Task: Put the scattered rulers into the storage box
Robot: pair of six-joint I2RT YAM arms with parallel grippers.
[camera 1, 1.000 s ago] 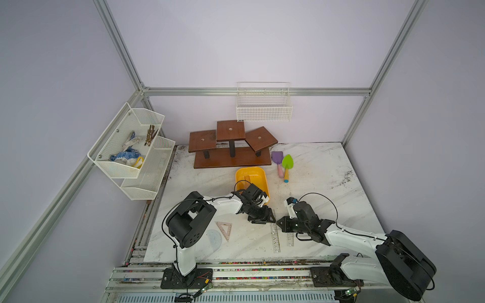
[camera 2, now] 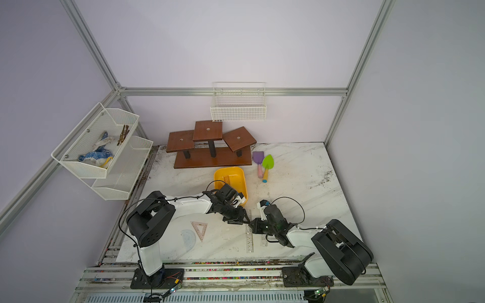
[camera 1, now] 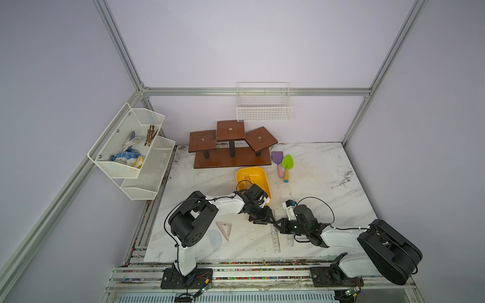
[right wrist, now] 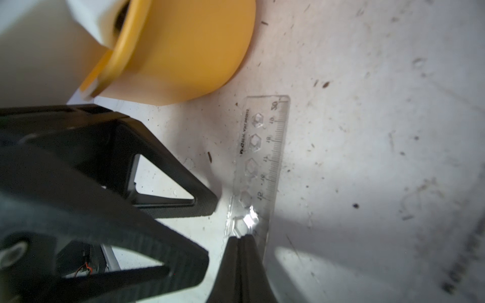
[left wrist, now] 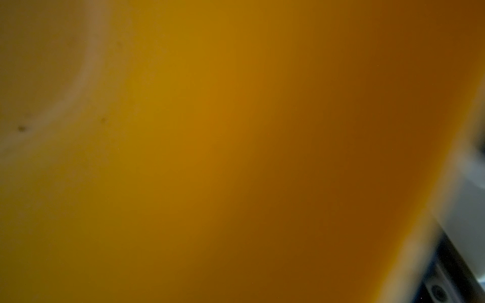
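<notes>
A clear ruler (camera 1: 275, 243) lies lengthwise on the table, and a second clear ruler (camera 1: 290, 242) lies to its right, partly under the right arm. The pinkish set square (camera 1: 219, 229) and a pale protractor (camera 1: 214, 242) lie to the left. The yellow box (camera 1: 267, 181) stands behind my left arm; its blurred wall (left wrist: 242, 151) fills the left wrist view. My left gripper is at the first ruler's left edge; whether it grips anything does not show. My right gripper is shut, fingertips over that ruler (right wrist: 257, 151).
A brown three-step stand (camera 1: 232, 159) is at the back. Purple (camera 1: 277, 157) and green (camera 1: 287, 161) toy trowels lie right of the box. The table's right side is clear. The two grippers nearly touch.
The right arm has shifted left. My left arm has barely moved; the box has shifted slightly right.
</notes>
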